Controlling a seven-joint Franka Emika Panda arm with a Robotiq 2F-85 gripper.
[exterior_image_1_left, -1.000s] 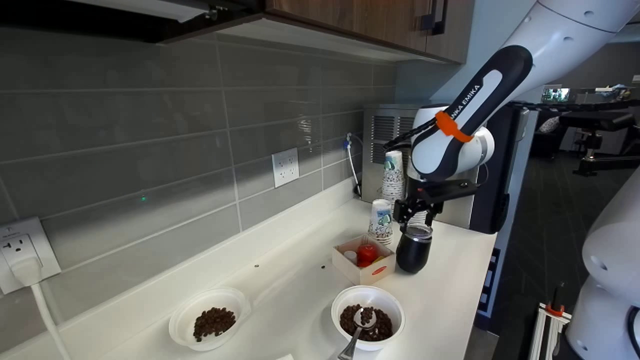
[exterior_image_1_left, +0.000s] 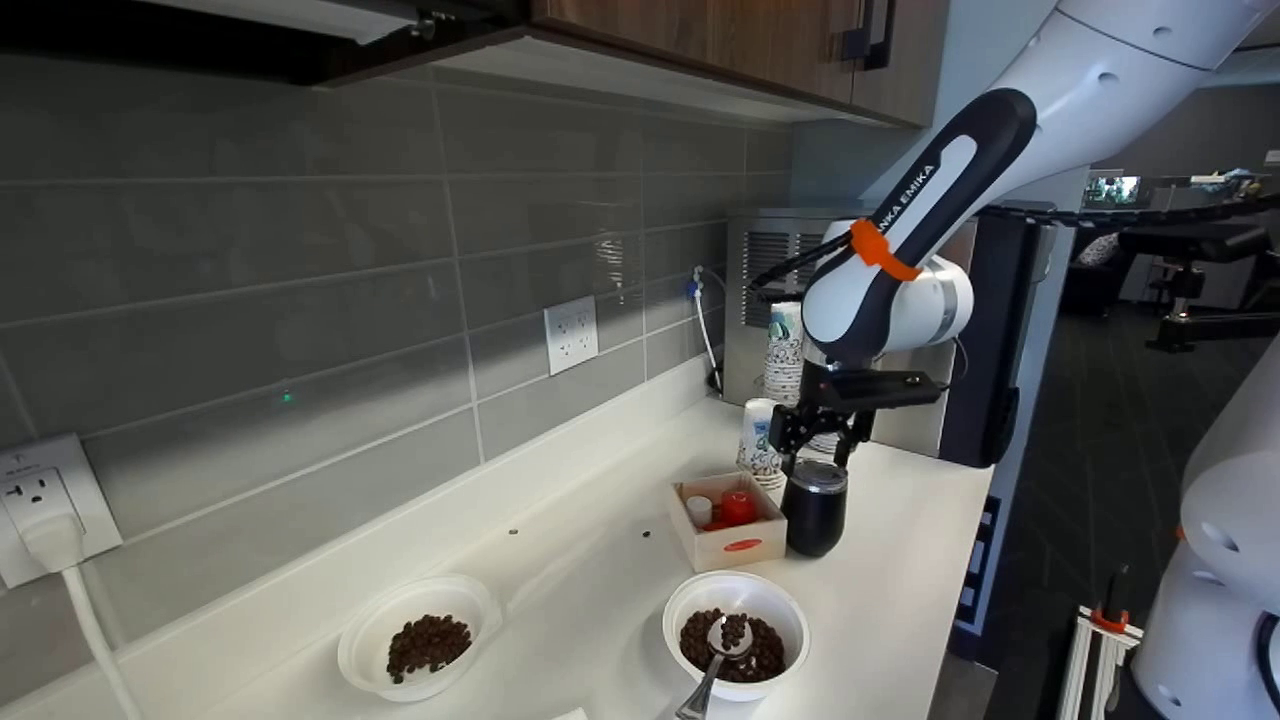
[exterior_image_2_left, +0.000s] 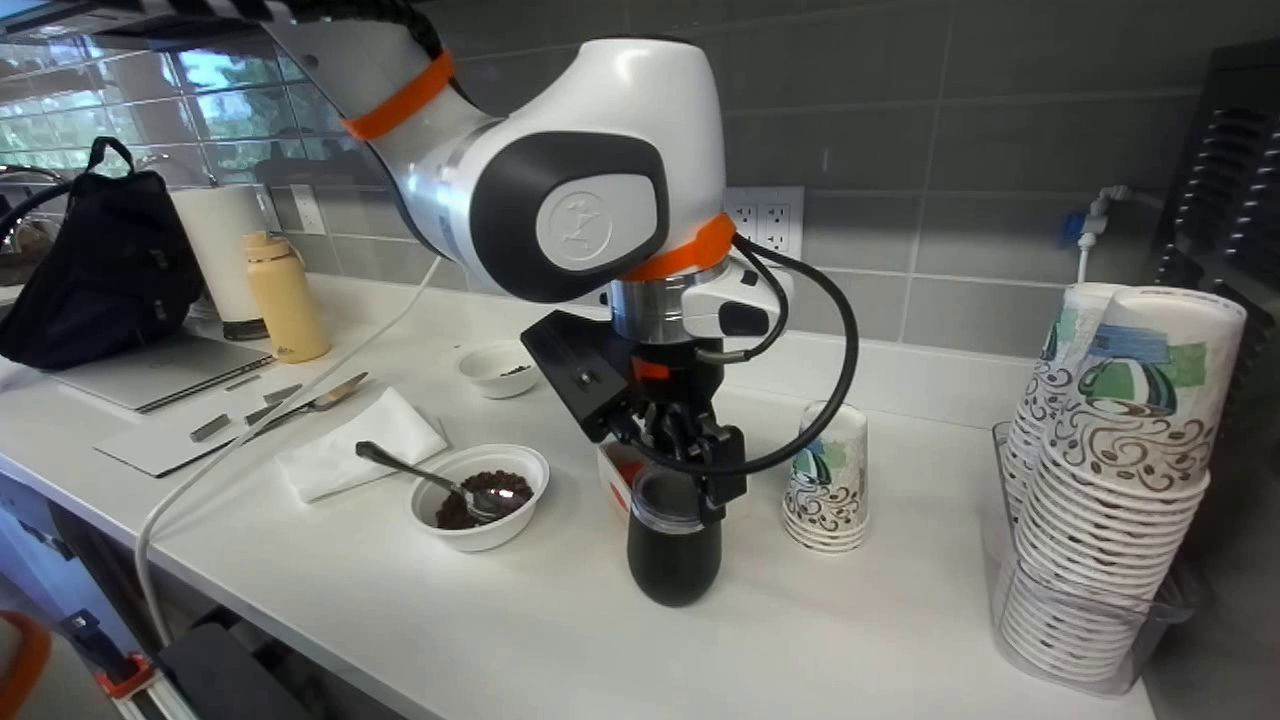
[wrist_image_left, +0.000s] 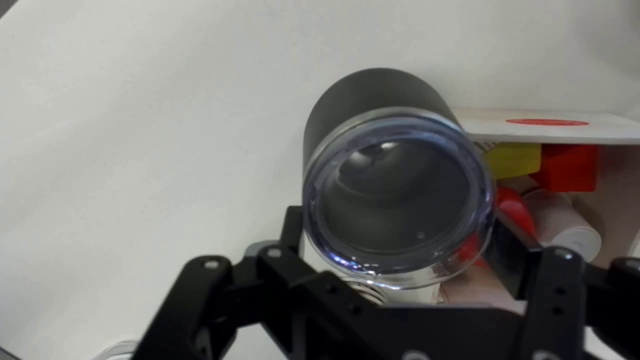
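Observation:
A black tumbler (exterior_image_1_left: 816, 516) with a clear lid stands upright on the counter, right beside a small open box (exterior_image_1_left: 734, 550). My gripper (exterior_image_1_left: 818, 460) is over it, fingers open, with one finger on each side of the lid. From above, the wrist view shows the lidded tumbler (wrist_image_left: 396, 198) between the dark fingers; they are close to the lid, and whether they touch it is hard to tell. Inside the box lie red, yellow and white items (wrist_image_left: 564, 225). In exterior view 2 the tumbler (exterior_image_2_left: 674, 558) partly hides the box.
Two white bowls of brown pieces, one bowl (exterior_image_1_left: 687, 612) with a spoon in it, the other bowl (exterior_image_1_left: 357, 648) farther left, share the counter. Paper cups (exterior_image_2_left: 828, 480) stand behind the tumbler; a taller cup stack (exterior_image_2_left: 1092, 528) is at the right. The counter's front area is clear.
The arm has shifted left in exterior view 1. The tumbler, tilted a second ago, now stands upright and slightly closer to the camera. The small box has turned a little.

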